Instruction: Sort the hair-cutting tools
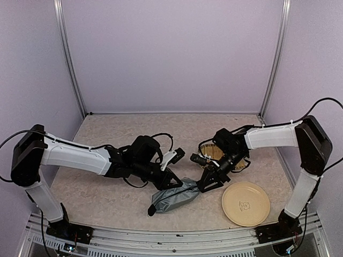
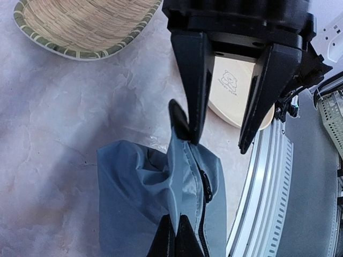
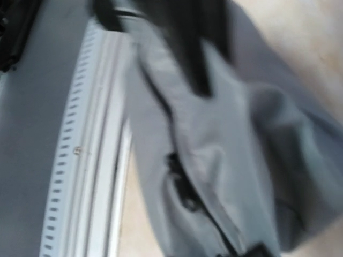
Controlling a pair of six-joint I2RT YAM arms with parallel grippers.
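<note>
A grey pouch (image 1: 174,199) with a black zipper (image 2: 206,186) lies at the front middle. My left gripper is shut on the pouch's fabric beside the zipper. Over the pouch's far end, my right gripper stands part open, its fingers at the dark tab at that end. In the right wrist view the pouch (image 3: 214,150) fills the middle, blurred, zipper running lengthwise. Whether anything is inside the pouch is hidden.
A woven basket sits at the back right, partly behind my right arm. A beige plate (image 1: 245,214) lies at the front right. The table's left and back are otherwise clear.
</note>
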